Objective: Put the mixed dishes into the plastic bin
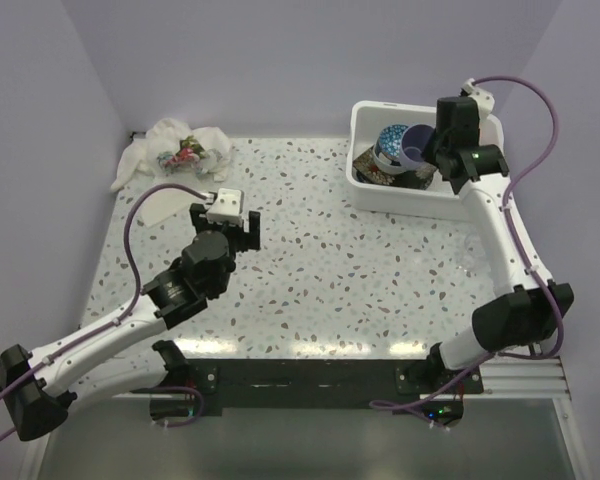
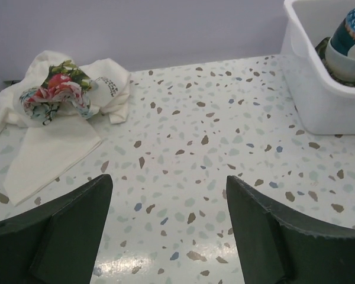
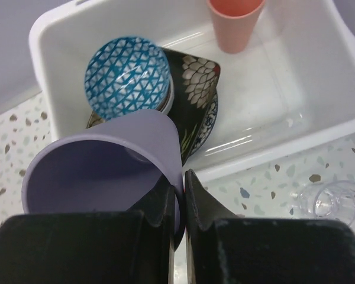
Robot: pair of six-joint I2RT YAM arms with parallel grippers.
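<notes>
A purple cup (image 3: 106, 160) is held by its rim in my right gripper, which is shut on it. In the top view the purple cup (image 1: 414, 143) shows over the white plastic bin (image 1: 410, 202), beside the right gripper (image 1: 433, 150). Inside the bin, a blue patterned bowl (image 3: 127, 74), a dark floral square dish (image 3: 192, 97) and a pink cup (image 3: 235, 23) show in the right wrist view. My left gripper stands open over the table, nothing between its fingers.
A clear glass (image 3: 331, 201) lies on the table just in front of the bin. A white cloth with a floral print (image 2: 62, 94) is heaped at the back left. Mid-table is bare.
</notes>
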